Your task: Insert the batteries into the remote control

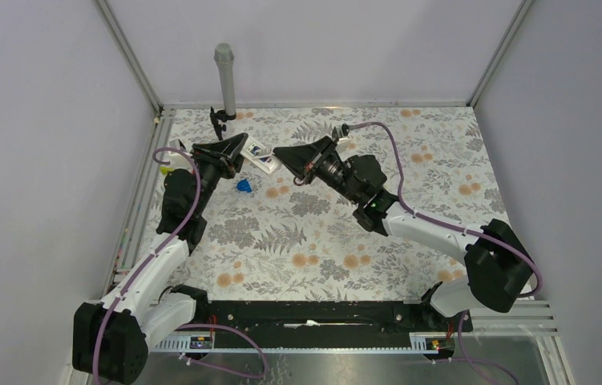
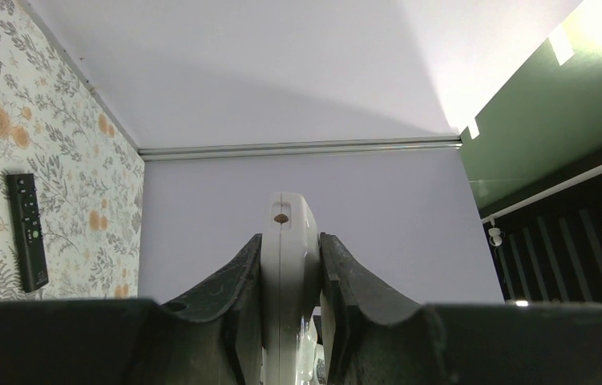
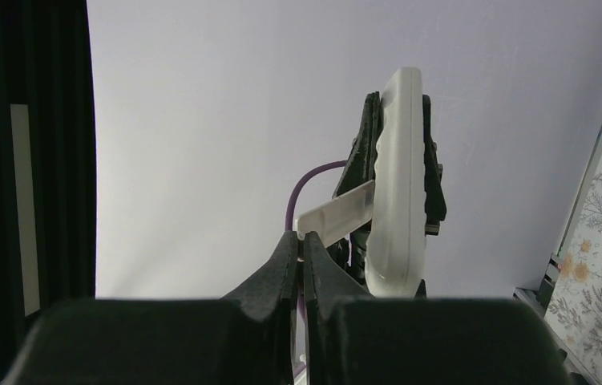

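Observation:
The white remote control (image 1: 267, 164) is held above the table in my left gripper (image 1: 244, 146), which is shut on it. In the left wrist view the remote (image 2: 289, 265) stands edge-on between the dark fingers. From the right, the remote (image 3: 400, 184) shows as a white slab. A thin white plate, seemingly its battery cover (image 3: 337, 213), slants from beside the remote to the tips of my right gripper. That gripper is shut, with a white edge at its fingertips. Whether the plate still touches the remote cannot be told. Coloured battery shapes show in the remote's face.
A black remote (image 2: 26, 228) lies on the patterned table in the left wrist view. A small blue object (image 1: 244, 185) and a ring (image 1: 300, 180) lie near the arms. A grey post (image 1: 226, 80) rises at the back left. Most of the table's right side is clear.

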